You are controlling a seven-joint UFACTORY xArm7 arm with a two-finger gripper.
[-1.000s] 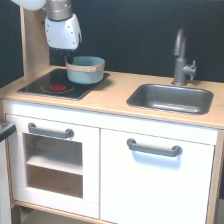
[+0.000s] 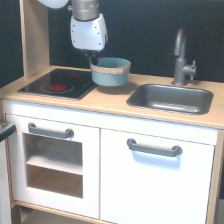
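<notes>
A light blue pot (image 2: 112, 76) with a tan band stands upright at the right edge of the black stovetop, over the strip of wooden counter before the sink. Whether its base touches the surface is unclear. My gripper (image 2: 93, 59) comes down from the top, its small dark fingers at the pot's left rim. They are too small and dark to show whether they are open or shut on the rim.
The black stovetop (image 2: 60, 84) has a red-ringed burner on its left part. On the right, a metal sink (image 2: 172, 97) is empty, with a grey faucet (image 2: 181, 60) behind it. Wooden counter (image 2: 108, 99) lies bare in front of the pot.
The pot has shifted right from the stovetop's rear right part toward the sink. My gripper has moved right along with it, staying at its left rim.
</notes>
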